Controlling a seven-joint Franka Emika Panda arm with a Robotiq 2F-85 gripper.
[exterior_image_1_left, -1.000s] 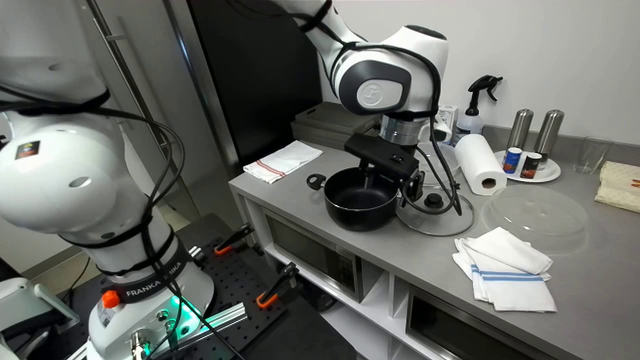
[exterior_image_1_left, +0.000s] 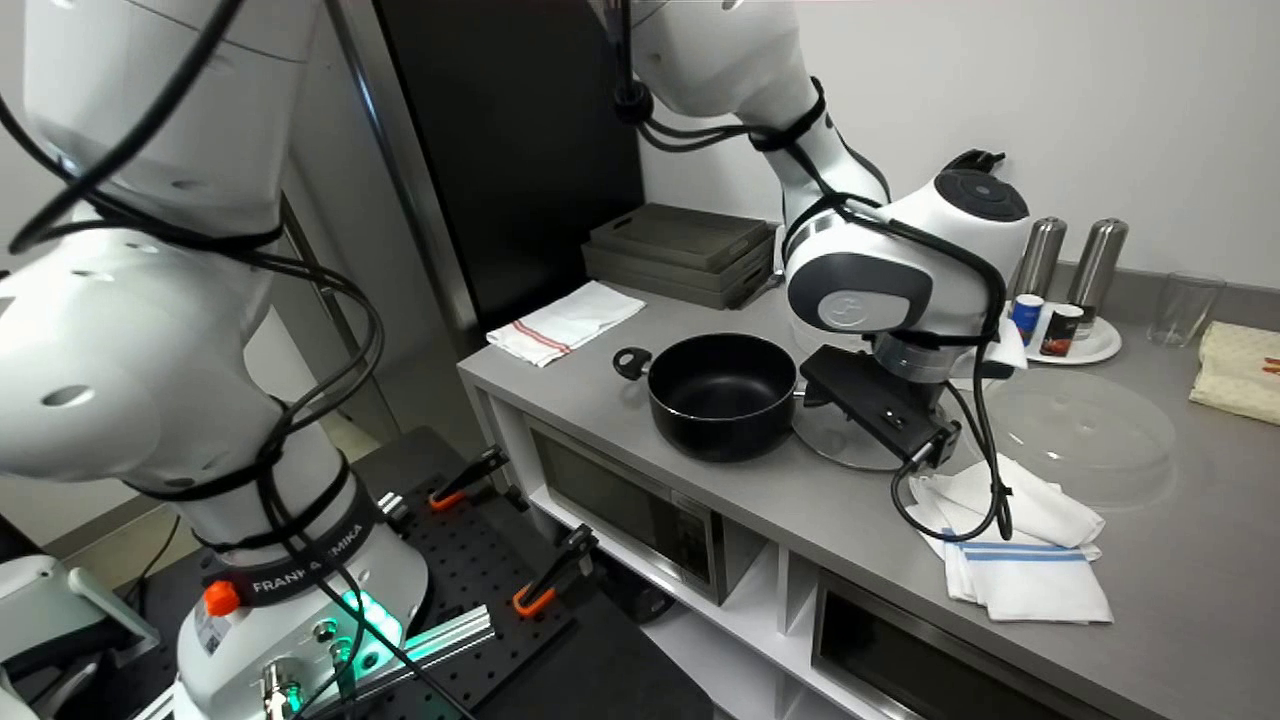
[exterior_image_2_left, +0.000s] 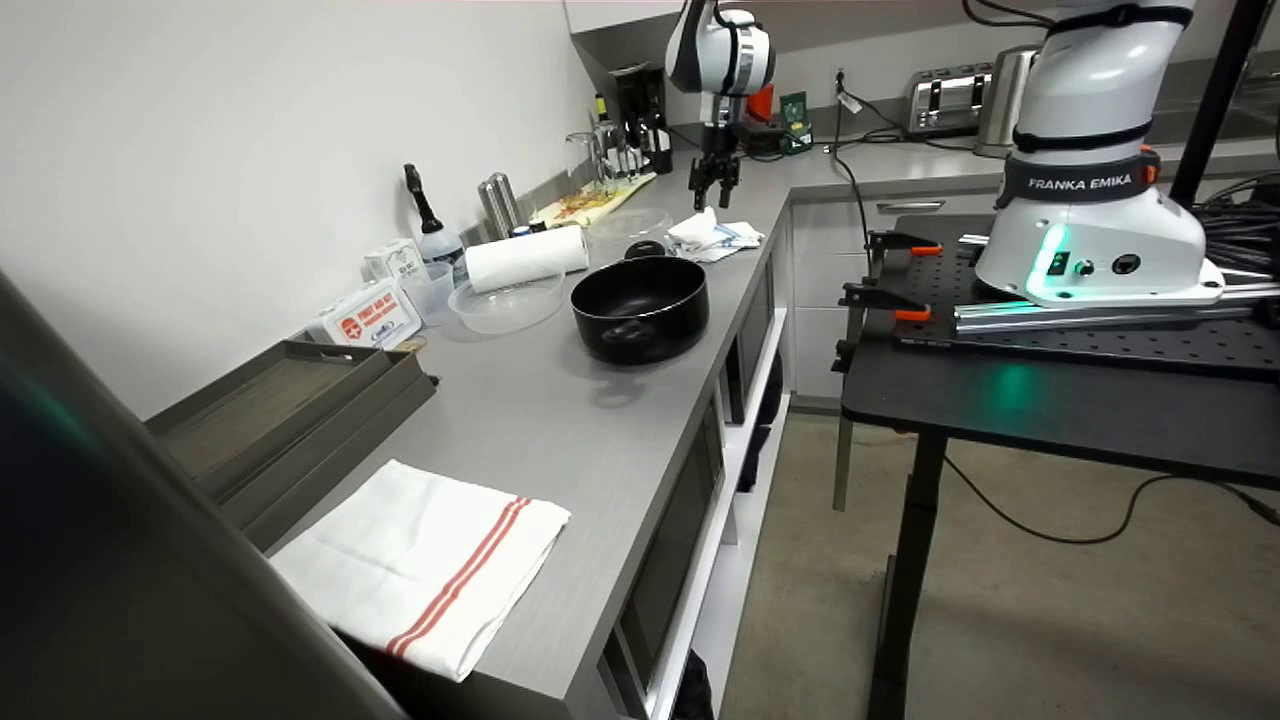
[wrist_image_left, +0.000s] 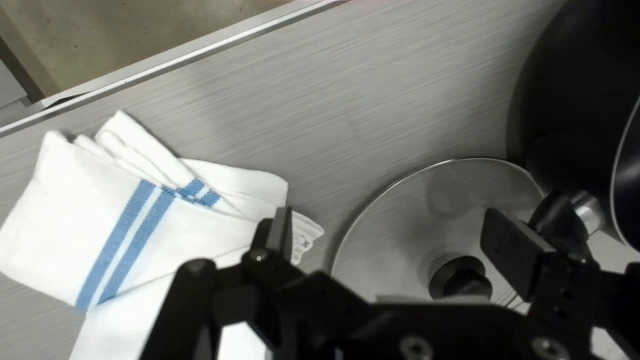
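My gripper is open, with nothing between its fingers. It is over the counter between the folded white towel with blue stripes (wrist_image_left: 156, 240) and the glass lid (wrist_image_left: 384, 240) with a black knob (wrist_image_left: 459, 279). In the wrist view one fingertip (wrist_image_left: 280, 231) overlaps the towel's edge and the other (wrist_image_left: 510, 246) overlaps the lid. The lid lies flat beside the black pot (exterior_image_1_left: 716, 420), whose handle shows near the right finger. Part of the lid is hidden by the arm in exterior view 1.
A white towel with red stripes (exterior_image_1_left: 566, 322) and stacked grey trays (exterior_image_1_left: 678, 252) are at the far left. A clear plastic cover (exterior_image_1_left: 1080, 426) rests behind the blue-striped towel. A paper towel roll (exterior_image_2_left: 525, 258) lies near the wall. Bare counter shows at the right and along the front edge.
The arm has swung right, from above the pot to between the lid and the blue-striped towel. Pot, lid and towels appear unmoved.
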